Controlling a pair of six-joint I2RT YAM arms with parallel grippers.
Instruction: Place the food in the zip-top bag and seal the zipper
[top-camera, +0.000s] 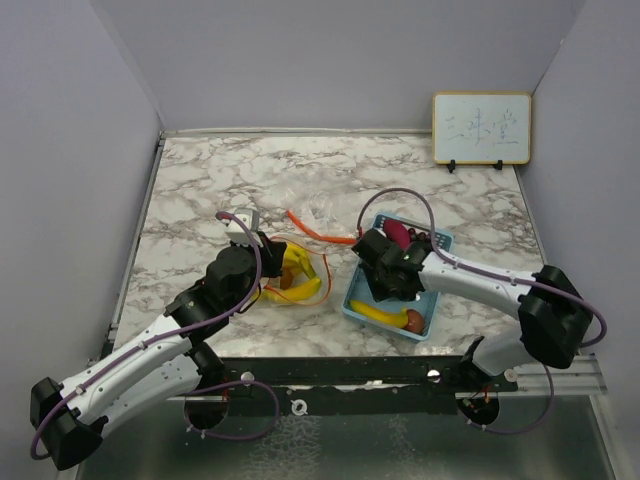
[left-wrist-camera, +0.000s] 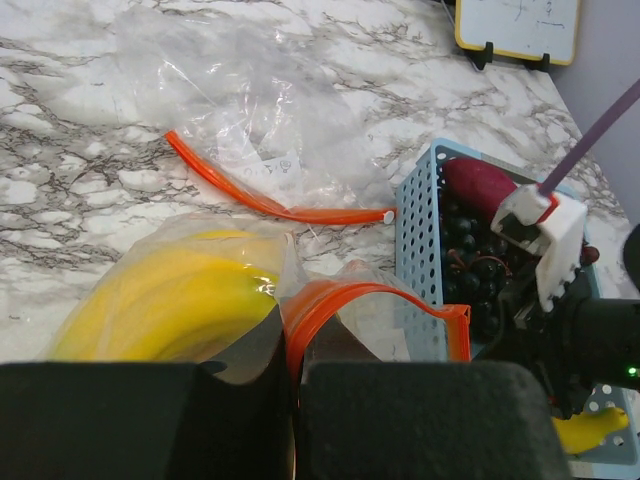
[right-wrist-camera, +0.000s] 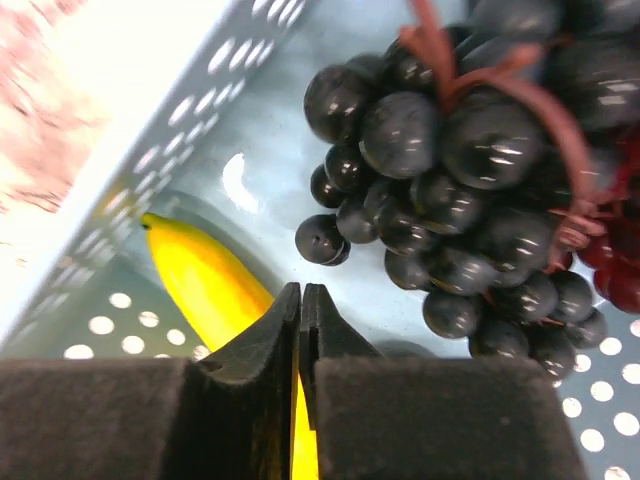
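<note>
My left gripper (top-camera: 272, 262) is shut on the orange-zippered rim of the clear bag (left-wrist-camera: 325, 300), holding its mouth up. Inside the bag lie yellow bananas (left-wrist-camera: 185, 295) and something brownish, as the top view shows. My right gripper (top-camera: 382, 288) is inside the blue basket (top-camera: 352, 312). Its fingers (right-wrist-camera: 285, 335) are slightly apart, with nothing between them. Behind these fingers and partly hidden lies a banana (right-wrist-camera: 205, 270) on the basket floor. Dark grapes (right-wrist-camera: 460, 200) are just beyond them. A brown round food (top-camera: 414, 322) sits at the basket's front.
A second clear bag (left-wrist-camera: 260, 110) with an orange zipper (left-wrist-camera: 250, 195) lies flat behind the held bag. A dark red food (left-wrist-camera: 478, 185) is at the back of the basket. The whiteboard (top-camera: 482, 128) stands at the back right. Bare marble lies to the left.
</note>
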